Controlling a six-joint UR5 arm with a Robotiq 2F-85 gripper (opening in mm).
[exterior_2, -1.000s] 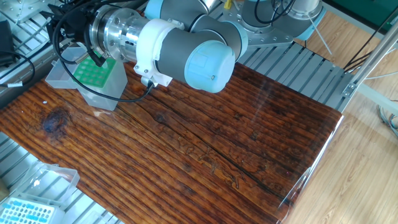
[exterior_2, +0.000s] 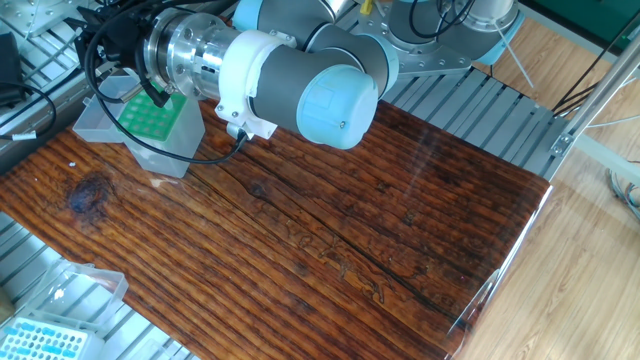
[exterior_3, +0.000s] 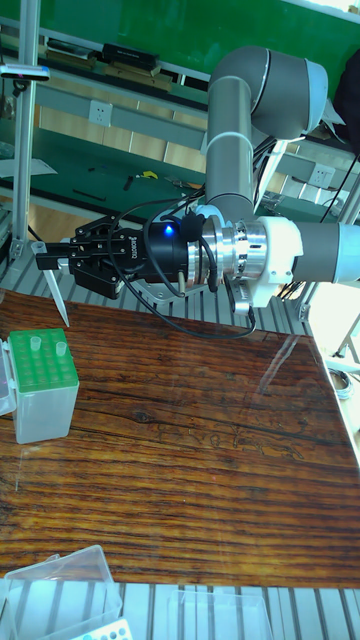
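My gripper (exterior_3: 53, 257) is held sideways above the far left of the wooden table, in exterior view 3. A pale, pointed piece like a pipette tip (exterior_3: 58, 299) slants down from its fingertips, which appear shut on it. Below stands a translucent box (exterior_3: 45, 414) with a green perforated top (exterior_3: 43, 359); a few pale tips stick up from that top. The piece's point is above the box, apart from it. In exterior view 2 the box (exterior_2: 164, 160) stands partly behind a cable, and the fingertips are hard to make out there.
The box's clear lid (exterior_2: 98, 122) hangs open on its left side. A second clear container (exterior_2: 75, 295) with a white-and-blue rack (exterior_2: 42, 342) lies off the table's near left edge. The wooden table (exterior_2: 330, 230) is otherwise bare. A black cable (exterior_2: 120, 125) loops below the arm.
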